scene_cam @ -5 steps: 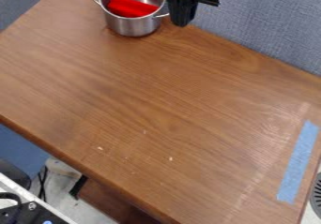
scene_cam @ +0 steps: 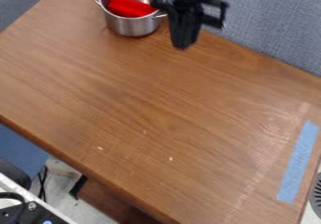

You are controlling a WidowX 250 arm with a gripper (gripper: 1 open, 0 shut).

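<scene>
A steel pot [scene_cam: 131, 24] with side handles sits at the back left of the wooden table [scene_cam: 150, 115]. A red object [scene_cam: 130, 6] lies inside it. The dark gripper [scene_cam: 187, 22] hangs just right of the pot at the top of the camera view, blurred; whether its fingers are open or shut is unclear.
A blue tape strip [scene_cam: 296, 162] runs along the right side. A grey padded wall [scene_cam: 269, 26] rises behind the table. The middle and front of the table are clear. Cables lie beyond the lower left edge.
The gripper has moved downward in the view from higher up beside the pot. The pot and red object look unchanged.
</scene>
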